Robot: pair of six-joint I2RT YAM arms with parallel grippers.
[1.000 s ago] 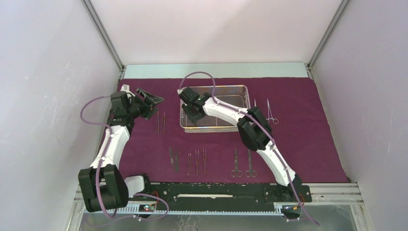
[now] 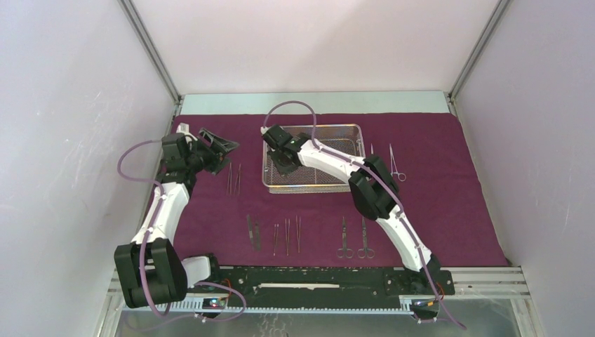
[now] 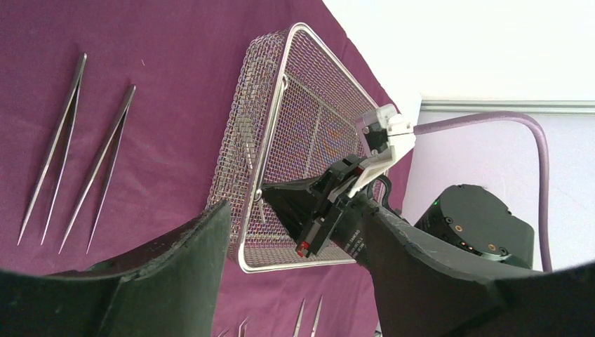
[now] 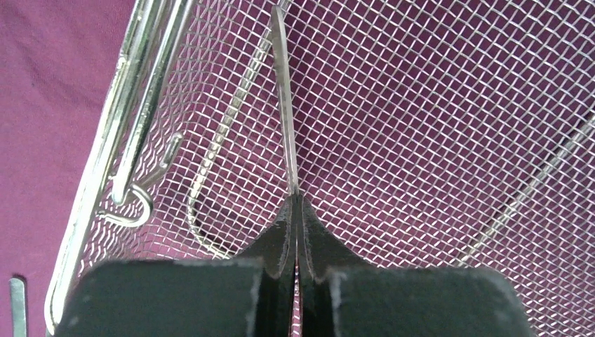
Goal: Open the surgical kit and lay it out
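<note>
The mesh tray [image 2: 319,184] holds a thin flat metal instrument [image 4: 285,98]. My right gripper is shut over the tray, its tips at the instrument's lower end; whether that end is between them is unclear. My left gripper [image 2: 226,147] hangs open left of the tray, above two tweezers [image 3: 105,151]. Two flat handles [image 2: 252,232], several slim instruments [image 2: 288,235] and two scissors [image 2: 365,246] lie along the front of the cloth. A clamp [image 2: 395,168] lies right of the tray.
The purple cloth [image 2: 449,217] has free room at the right and front right. White walls [image 2: 533,168] enclose the sides and back. The right arm stretches across the tray's right part.
My right gripper and arm have shifted slightly to the right over the tray. The left arm has not visibly moved.
</note>
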